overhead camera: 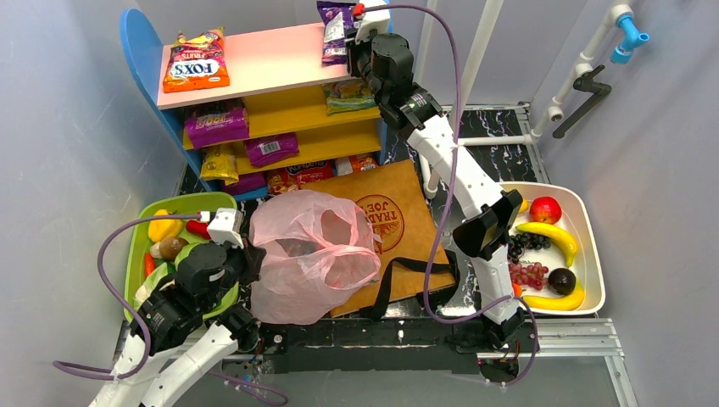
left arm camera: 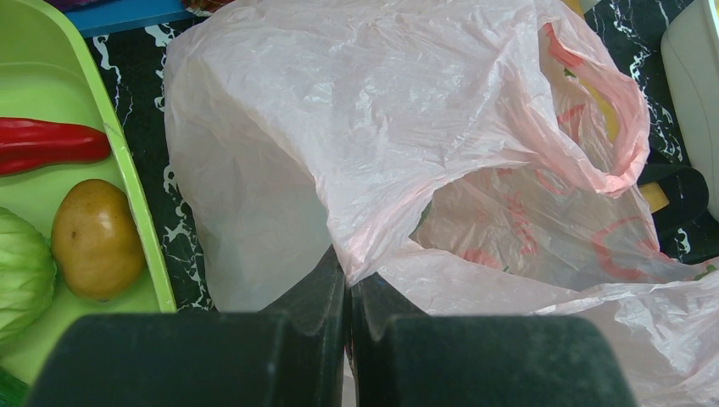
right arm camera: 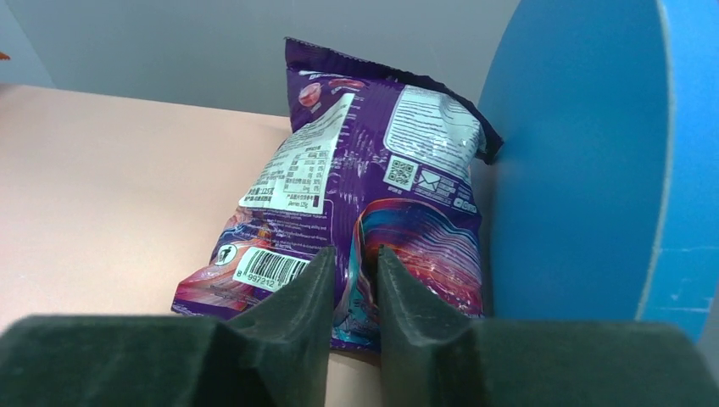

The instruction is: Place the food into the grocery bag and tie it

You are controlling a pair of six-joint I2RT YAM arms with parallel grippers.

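A pink plastic bag (overhead camera: 292, 233) stands in the middle with its mouth and handle loops facing up and right. My left gripper is shut on a gathered edge of it. A purple snack bag (right arm camera: 398, 161) leans on the pink top shelf (right arm camera: 110, 195), close to the blue side panel. My right gripper is at the front of this snack bag, its fingers partly open with a narrow gap, and a raised fold of the wrapper lies between the fingers. Whether both fingers touch the fold cannot be told. The plastic bag's contents are mostly hidden.
An orange Fox's bag (overhead camera: 197, 62) stands on the top shelf's left. More snack packs fill the lower shelves. A green tray (overhead camera: 140, 254) of vegetables is at left, a white tray (overhead camera: 599, 280) of fruit at right. A brown bag (overhead camera: 398, 186) lies flat beneath the pink one.
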